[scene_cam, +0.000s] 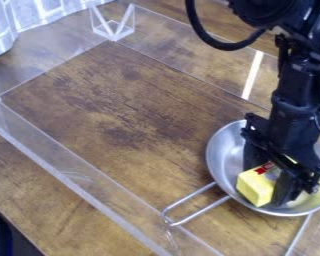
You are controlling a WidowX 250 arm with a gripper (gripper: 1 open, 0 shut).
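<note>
A yellow block [254, 188] with some red showing above it lies in a metal pan [224, 145] at the right of the camera view. The pan's wire handle [174, 214] points toward the lower left. My black gripper [280, 174] reaches down into the pan at the block, shut on it, though its fingertips are partly hidden against the block and pan.
The wooden table [116, 125] is clear at the centre and left, bordered by transparent strips. A clear plastic bracket [112, 27] stands at the back left, near white fabric [16, 20].
</note>
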